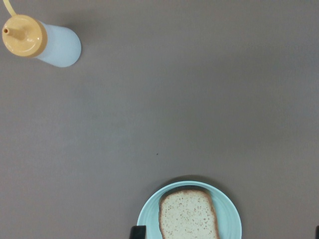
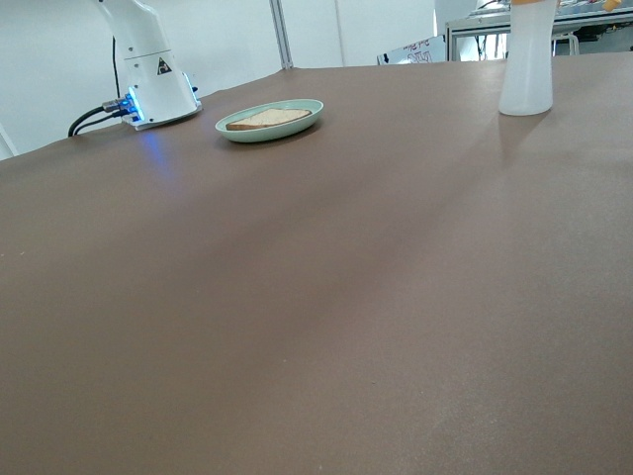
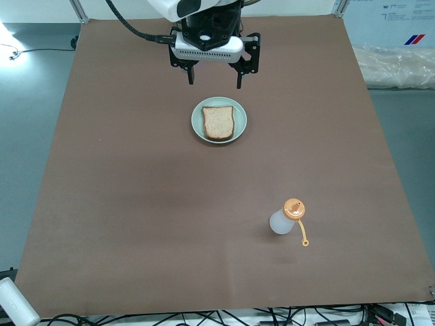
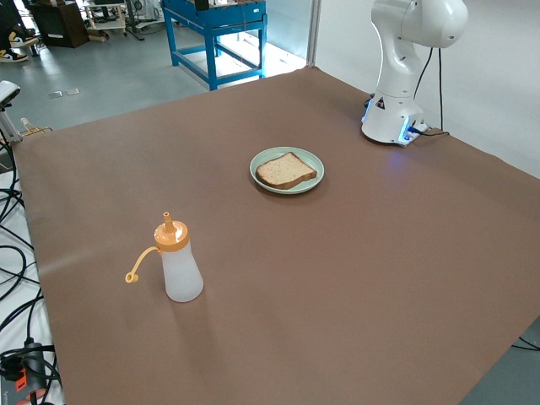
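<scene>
A slice of bread (image 3: pixel 218 122) (image 4: pixel 285 170) (image 1: pixel 187 216) lies on a pale green plate (image 3: pixel 240 128) (image 2: pixel 299 104) (image 1: pixel 224 214). A squeeze bottle (image 3: pixel 281 221) (image 2: pixel 526 69) (image 4: pixel 181 271) (image 1: pixel 58 45) with an orange cap stands upright nearer the front of the table, apart from the plate. My gripper (image 3: pixel 215 78) hangs above the far part of the table, behind the plate in the left camera view, open with nothing between its fingers. In the wrist view its fingertips show at the bottom edge.
The brown table (image 3: pixel 156 190) is otherwise clear. Cables (image 4: pixel 17 304) run along one outer edge. The white arm base (image 4: pixel 392 118) stands at the table's far edge, beside a wall.
</scene>
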